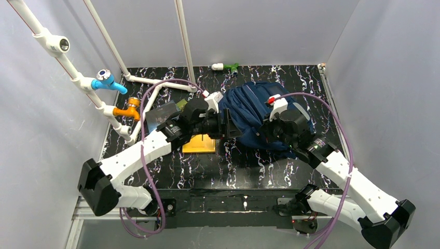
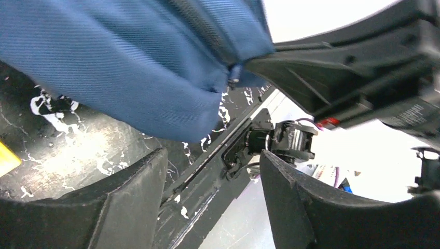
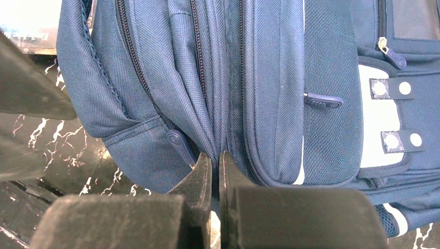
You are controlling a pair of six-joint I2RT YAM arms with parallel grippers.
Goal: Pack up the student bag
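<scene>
The navy student bag (image 1: 241,106) lies on the dark marbled table right of centre, its zippers and white-patched front showing in the right wrist view. My right gripper is shut on a fold of the bag's fabric (image 3: 207,119) beside a zipper pull. At the bag's left side, my left gripper (image 1: 233,133) stands open with nothing between its fingers. In the left wrist view, bag cloth (image 2: 155,98) hangs just beyond those open fingers (image 2: 137,192). A yellow book (image 1: 199,145) rests on the table, partly covered by the left arm.
Left of the yellow book lies a dark-covered book (image 1: 160,115), also partly behind the left arm. White pipes with a blue tap (image 1: 108,83) and an orange tap (image 1: 129,108) rise along the left side. A green fitting (image 1: 231,68) sits at the back. The front table strip is clear.
</scene>
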